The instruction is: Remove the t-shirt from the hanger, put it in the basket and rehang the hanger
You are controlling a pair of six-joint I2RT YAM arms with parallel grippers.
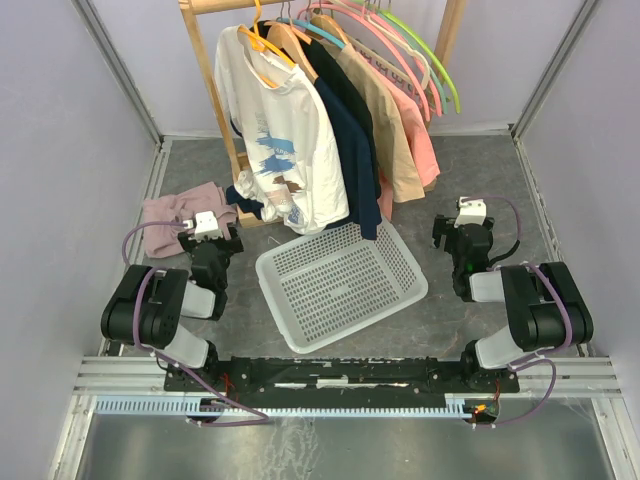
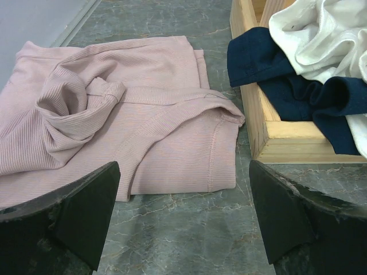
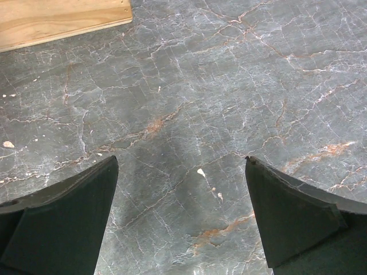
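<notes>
A white printed long-sleeve shirt [image 1: 280, 160] hangs on an orange hanger [image 1: 265, 45] at the front left of a wooden rack [image 1: 203, 70], with navy, tan and pink garments behind it. My left gripper [image 1: 208, 236] is open and low, left of the rack's base and in front of a folded pink ribbed cloth [image 2: 172, 160]. Its wrist view also shows white fabric [image 2: 321, 34] and navy fabric [image 2: 275, 80] over the wooden base. My right gripper [image 1: 459, 226] stands open over bare floor, right of the hanging clothes, with nothing between its fingers.
A white perforated plastic basket [image 1: 340, 290] sits empty between the two arms, below the clothes. Several empty coloured hangers show at the rack's upper right. The grey surface around the right gripper is clear, apart from a wooden board [image 3: 63, 17] at upper left in that wrist view.
</notes>
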